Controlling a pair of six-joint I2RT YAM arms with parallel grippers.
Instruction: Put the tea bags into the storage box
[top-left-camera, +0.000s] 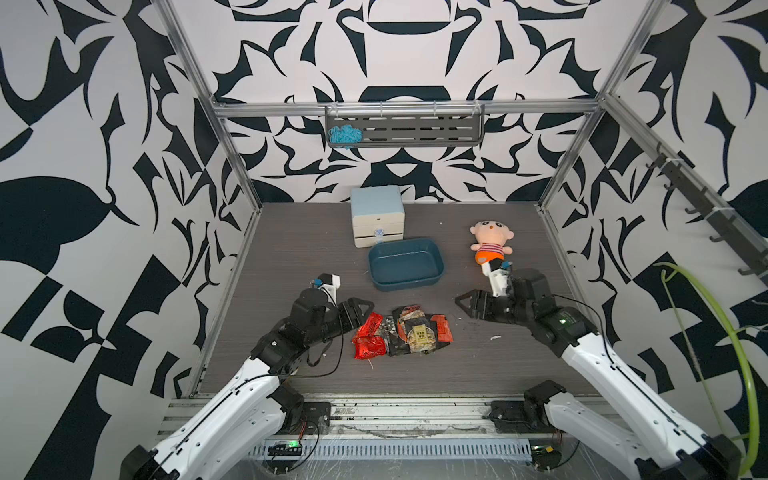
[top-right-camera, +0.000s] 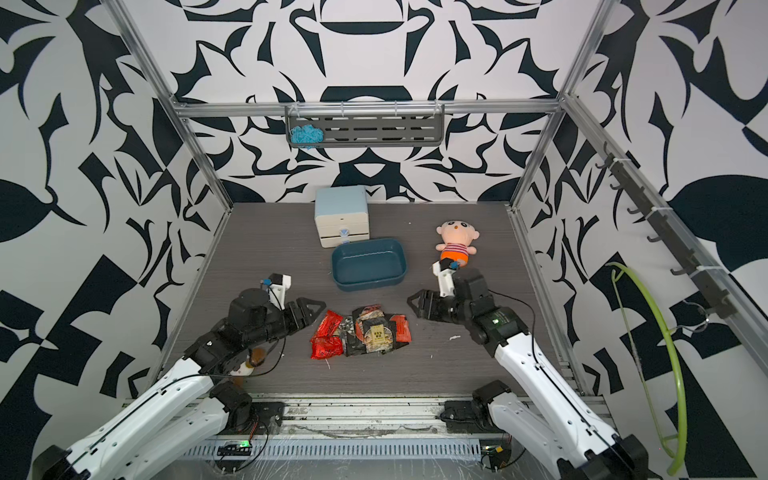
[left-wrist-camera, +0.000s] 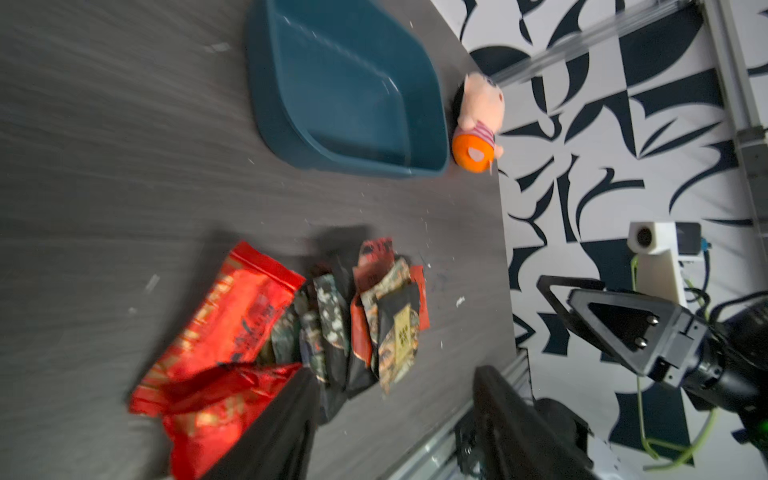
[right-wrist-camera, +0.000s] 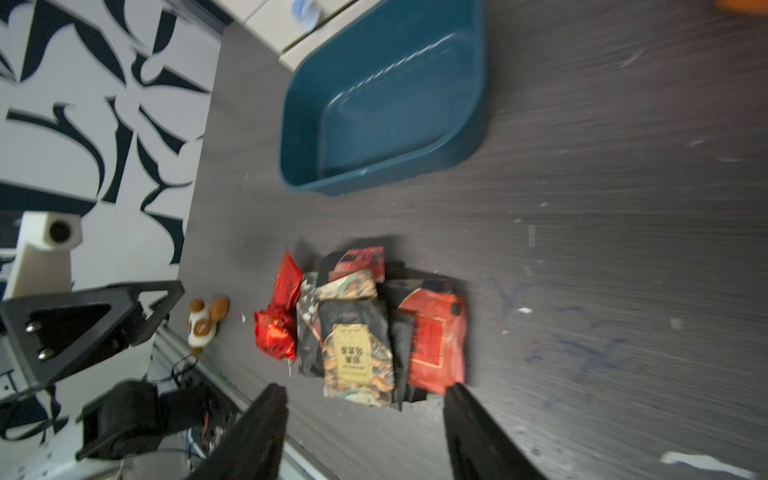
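A pile of tea bags lies on the table: red packets (left-wrist-camera: 220, 320) at its left side and dark, patterned packets (right-wrist-camera: 356, 352) at its right. Behind the pile stands the blue storage box (top-left-camera: 406, 285), empty inside. My left gripper (top-left-camera: 368, 307) hovers just left of the red packets, its fingers apart and nothing between them. On the other side, my right gripper (top-left-camera: 464, 304) hangs above and right of the dark packets, likewise open and empty.
Behind the box is a small white and blue drawer unit (top-left-camera: 377, 216). A pink plush doll (top-left-camera: 491, 236) sits beyond the right gripper. A brown and white toy (right-wrist-camera: 204, 320) lies near the left arm. The table's front right is mostly bare.
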